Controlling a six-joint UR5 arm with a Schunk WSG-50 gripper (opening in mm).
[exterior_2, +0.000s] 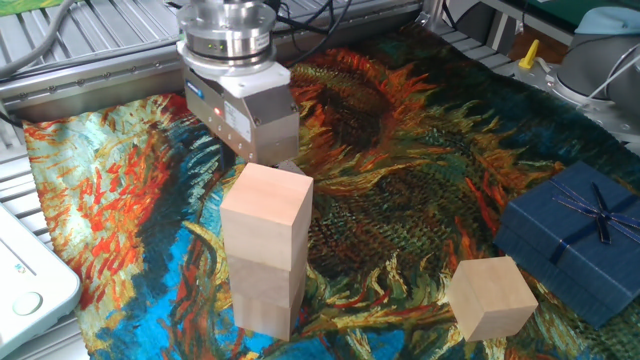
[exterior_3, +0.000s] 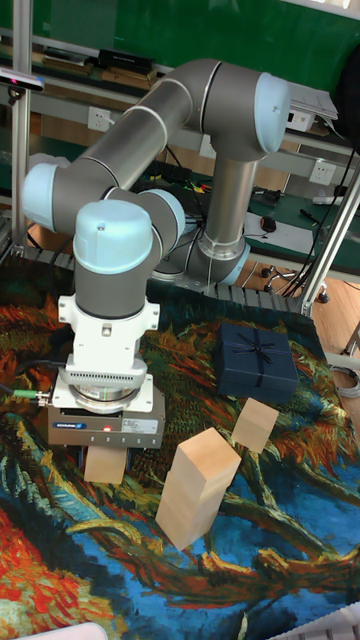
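In exterior view 3 my gripper (exterior_3: 105, 466) points down at the left, with a wooden block (exterior_3: 104, 465) between its dark fingers, which stand close against the block's sides. The block's top is hidden under the gripper body, and I cannot tell how far it is above the cloth. To the right, apart from the gripper, stands an upright stack of wooden blocks (exterior_3: 197, 491). In exterior view 2 the stack (exterior_2: 265, 250) is in front of my gripper (exterior_2: 258, 163) and hides the block and the lower fingers. A lone wooden cube (exterior_2: 492, 298) rests on the cloth at the right.
A dark blue gift box (exterior_2: 575, 240) with a ribbon sits at the right, beyond the lone cube. A white device (exterior_2: 30, 285) lies at the left edge. The patterned cloth (exterior_2: 100, 180) covers the table, with clear room behind and left of the stack.
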